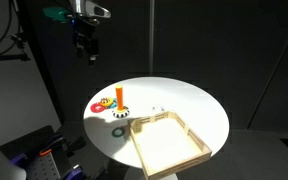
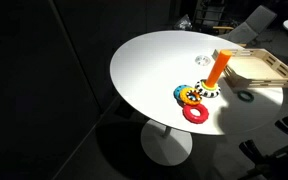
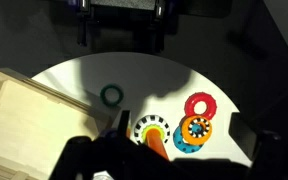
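My gripper (image 1: 88, 54) is raised high at the left, well above the round white table (image 1: 189, 95). In the wrist view its dark fingers (image 3: 76, 156) stand wide apart, open, with nothing held between them. An orange post (image 2: 219, 68) rises from a black-and-white-edged round base (image 2: 206, 89). Beside it a blue ring (image 3: 186, 144) lies partly under an orange ring (image 3: 196, 130) with a checked inner edge. A red ring (image 3: 200, 105) lies next to them. Apart from these, a dark green ring (image 3: 111, 95) lies near the wooden box (image 3: 24, 130).
The shallow box (image 1: 170, 145) sits at the table's near edge in the first exterior view and looks empty. A small clear object (image 2: 202, 61) stands behind the post in the second exterior view. Much of the white tabletop is bare.
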